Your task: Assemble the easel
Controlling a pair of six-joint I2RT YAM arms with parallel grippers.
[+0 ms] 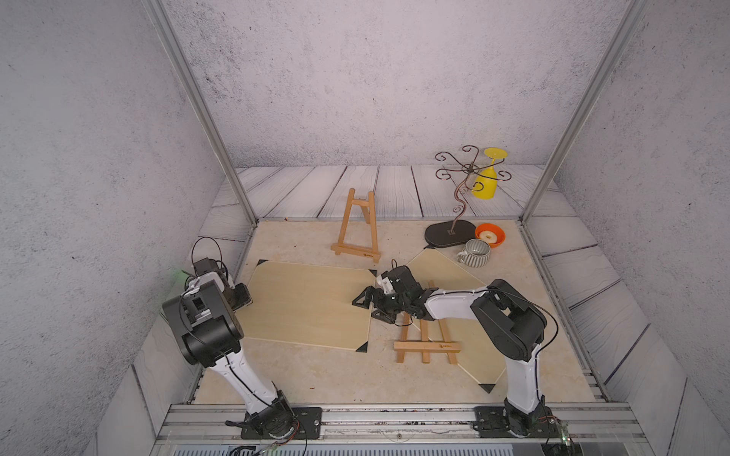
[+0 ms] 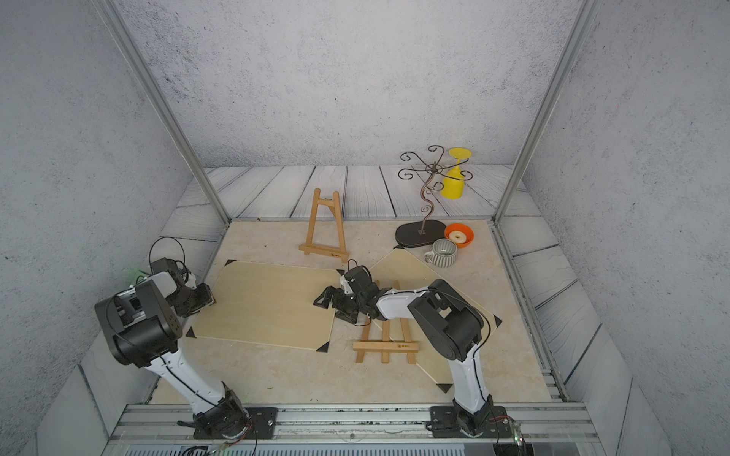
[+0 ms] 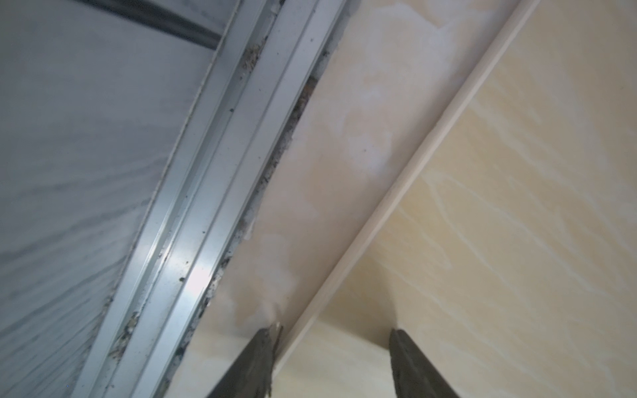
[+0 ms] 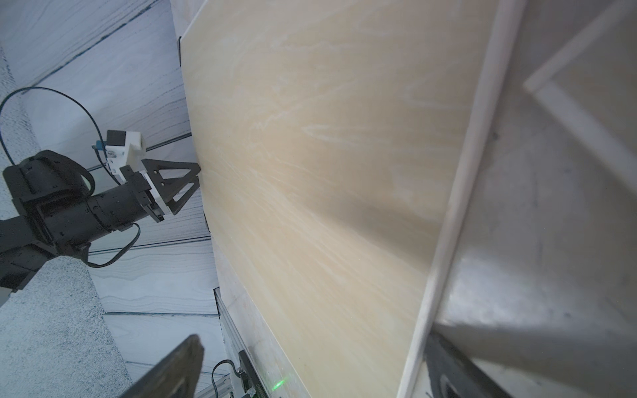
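A light wooden board with black corners lies flat at the centre left. My left gripper is at its left edge, fingers low over the rim, apparently shut on it, though the contact is blurred. My right gripper stands open at the board's right edge, its fingers straddling part of the board. A wooden easel stand stands at the back middle. A second stand lies at the front right on another board, partly hidden by my right arm.
At the back right are a metal scroll stand with a yellow goblet on it, an orange bowl and a striped mug. The front middle of the table is bare. Metal rails edge the table.
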